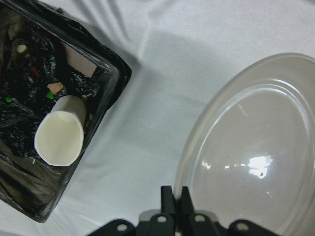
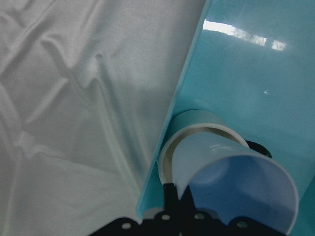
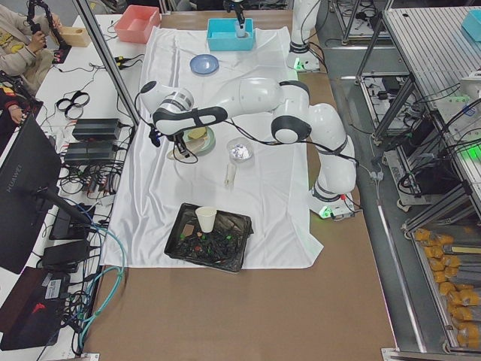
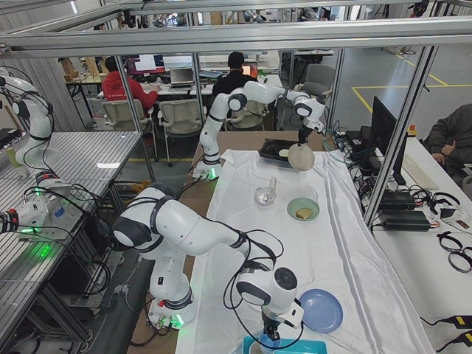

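My left gripper is shut on the rim of a pale plate (image 1: 246, 167), held above the cloth beside a black-lined bin (image 3: 188, 248). A white cup (image 1: 59, 137) lies or leans in that bin. My right gripper is shut on a light blue cup (image 2: 236, 196) at the blue bin (image 3: 230, 45), over a pale cup (image 2: 194, 118) inside it. A green plate (image 4: 302, 209) holds a yellow item; a blue plate (image 4: 321, 313) sits nearer the right arm.
A clear round item (image 3: 240, 149) and a pale tube lie mid-cloth. A pink bin (image 3: 137, 22) stands at the back left on the side table, with cables and boxes along that side. The cloth's front left is clear.
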